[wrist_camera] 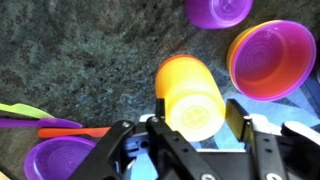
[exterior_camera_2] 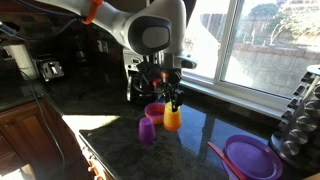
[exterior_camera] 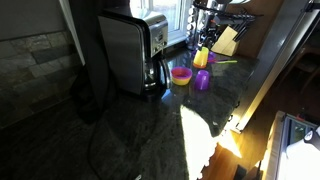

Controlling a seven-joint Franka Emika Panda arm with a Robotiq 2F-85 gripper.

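Note:
An orange-yellow cup [wrist_camera: 186, 78] stands between the fingers of my gripper, its pale round end facing the wrist camera. One finger [wrist_camera: 160, 109] sits at each side of that end; they press on it. Exterior view 2 shows the cup [exterior_camera_2: 172, 118] just beneath the gripper [exterior_camera_2: 172, 98], narrower at its top. Its lower end is clear of the counter. A purple cup [exterior_camera_2: 147, 130] is close by, and the pink-and-yellow bowl [wrist_camera: 272, 60] lies to the right in the wrist view.
A purple plate [exterior_camera_2: 252, 156] carries a red utensil; green and orange utensils [wrist_camera: 75, 132] also show near it. The coffee maker [exterior_camera: 135, 55] stands behind the bowl. A spice rack [exterior_camera_2: 298, 120] is by the window. Open dark counter [exterior_camera: 165, 135] fills the foreground.

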